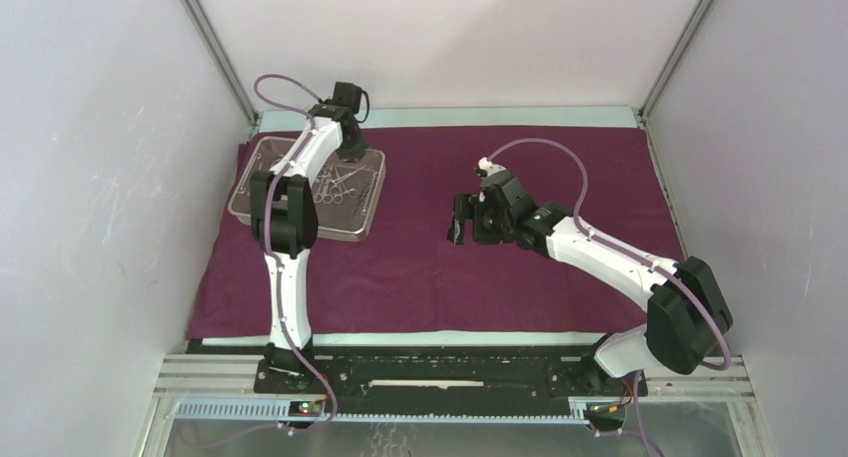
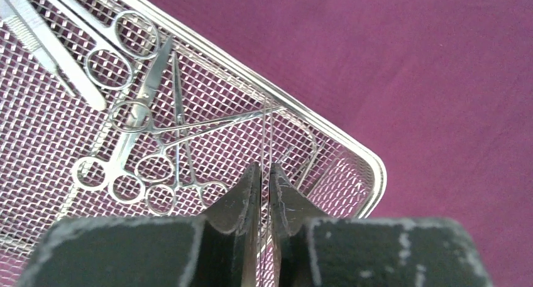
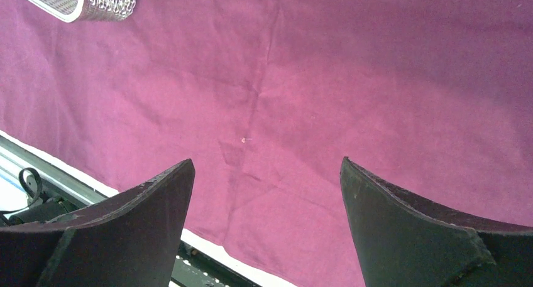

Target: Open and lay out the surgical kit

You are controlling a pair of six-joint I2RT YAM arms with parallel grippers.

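A wire mesh basket holds several steel surgical instruments. In the left wrist view, ring-handled scissors, a long clamp and another slim clamp lie crossed over one another, with a flat steel tool to their left. My left gripper is at the basket's corner, its fingertips separated by a narrow gap. Thin metal lines run along that gap; whether they are gripped is unclear. Wide open and empty, my right gripper hovers over bare cloth.
The maroon cloth is clear across the middle and right, apart from my right arm above it. In the top view the basket stands at the cloth's left, near the left wall, partly covered by my left arm.
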